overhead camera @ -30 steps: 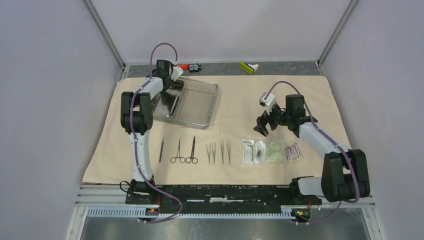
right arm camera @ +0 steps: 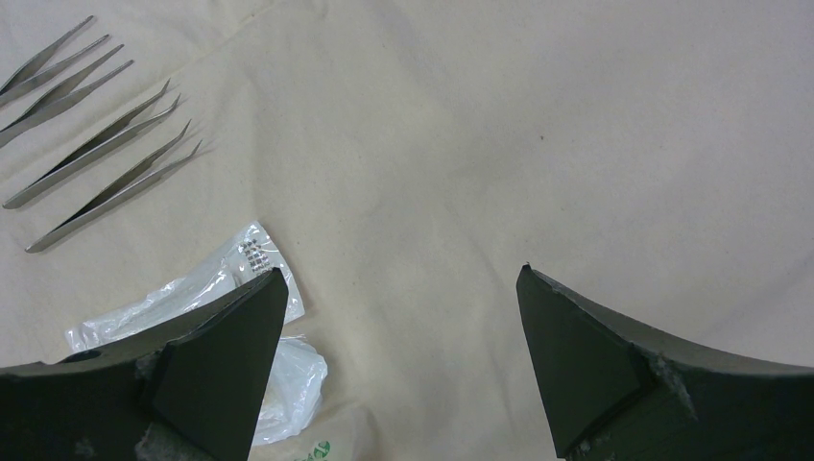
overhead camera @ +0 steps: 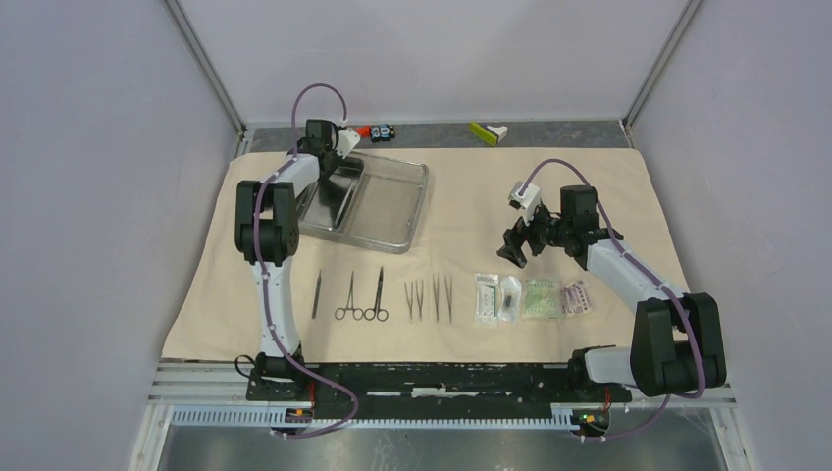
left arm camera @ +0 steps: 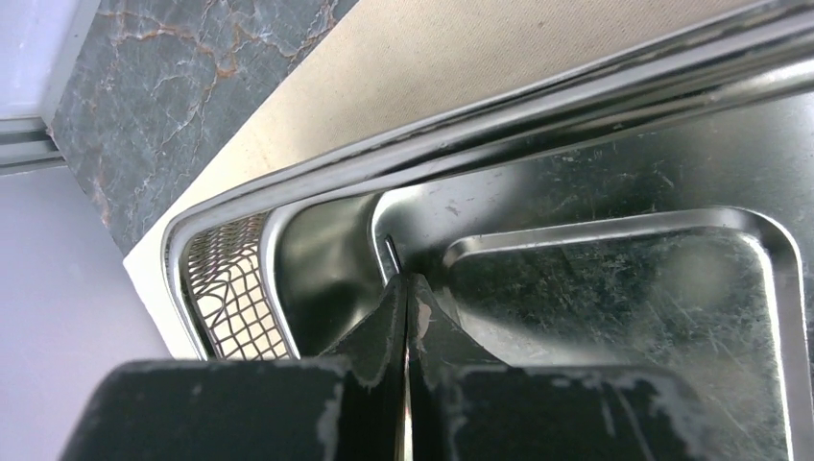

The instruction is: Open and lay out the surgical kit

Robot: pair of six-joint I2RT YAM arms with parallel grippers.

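Note:
The metal tray stands at the back left of the cloth, with my left gripper down at its far-left corner. In the left wrist view that gripper is shut on a thin metal instrument lying in the steel inner tray. A knife-like tool, scissors and several tweezers lie in a row in front, beside several packets. My right gripper hangs open above the cloth, nothing between its fingers.
A grey strip behind the cloth holds small loose items. Bare cloth lies right of the tray. Walls bound both sides.
My left gripper has shifted very slightly at the tray's corner. The right arm and the laid-out items have not moved.

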